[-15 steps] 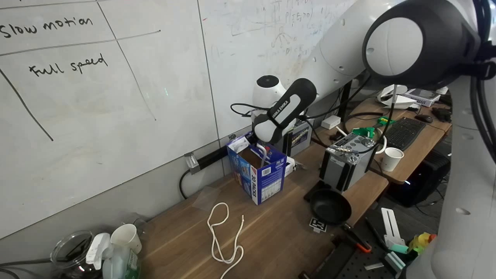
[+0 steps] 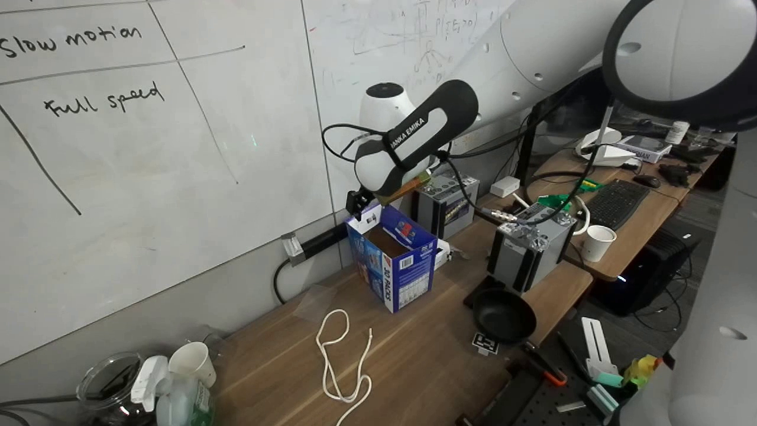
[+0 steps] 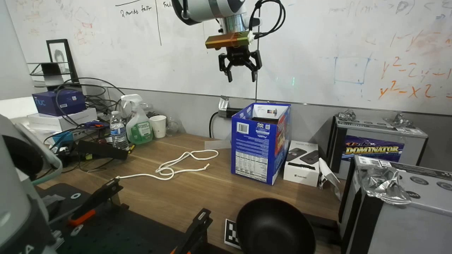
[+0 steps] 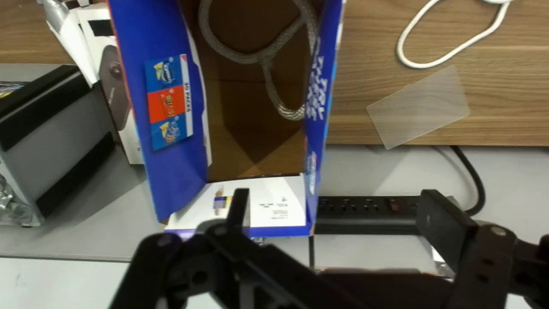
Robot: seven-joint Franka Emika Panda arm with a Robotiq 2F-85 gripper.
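A blue cardboard box (image 3: 254, 146) stands upright on the wooden table with its top open. Inside it, in the wrist view, a grey-looking rope (image 4: 267, 54) lies in loops on the brown bottom. A separate white rope (image 2: 327, 365) is bent loosely on the table, apart from the box. My gripper (image 3: 242, 79) hangs above the box and slightly to its left in exterior view 2, pointing down. Its fingers (image 4: 443, 226) are spread wide with nothing between them, so it is open. In the wrist view they sit over the box's wall-side flap and the power strip (image 4: 368, 213).
A black pan (image 3: 274, 228) is at the table's front. Grey metal-cased units (image 3: 377, 139) and a white phone box (image 3: 301, 163) stand right of the blue box. A spray bottle (image 3: 138, 122) and paper cup (image 3: 158, 126) are at the back left. The whiteboard wall is close behind.
My arm has risen out of the box's opening and shifted left in exterior view 1. A pale rope strand that stood up in the box a second ago no longer shows there.
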